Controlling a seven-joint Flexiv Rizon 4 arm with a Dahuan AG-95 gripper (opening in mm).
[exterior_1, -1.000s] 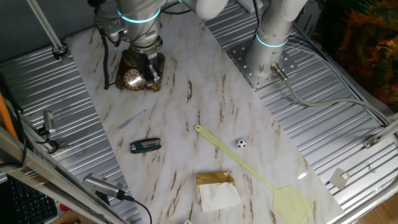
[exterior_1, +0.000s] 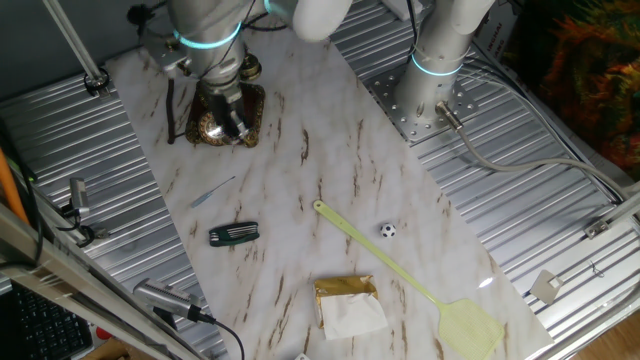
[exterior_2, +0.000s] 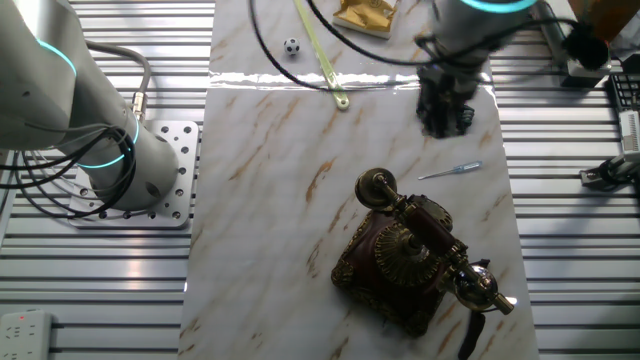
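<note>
An antique-style telephone (exterior_2: 405, 255), dark red and brass, stands on the marbled table, its handset (exterior_2: 432, 232) lying across the cradle. In exterior view 1 the arm covers much of the telephone (exterior_1: 258, 103). My gripper (exterior_1: 236, 128) appears there over the phone's dial side, pointing down. From exterior view 2 the gripper (exterior_2: 445, 120) hangs in the air beyond the phone, apart from it and blurred. No object shows in its fingers, but their opening is not clear.
A thin screwdriver (exterior_1: 213, 191), a dark green multi-tool (exterior_1: 234, 234), a small football (exterior_1: 388, 230), a yellow-green fly swatter (exterior_1: 470, 328) and a gold-and-white packet (exterior_1: 350, 310) lie apart on the table. Bare tabletop (exterior_2: 270, 220) stretches beside the phone.
The arm and gripper have shifted left in exterior view 1, now covering more of the phone's dial. The telephone and the other objects have stayed put.
</note>
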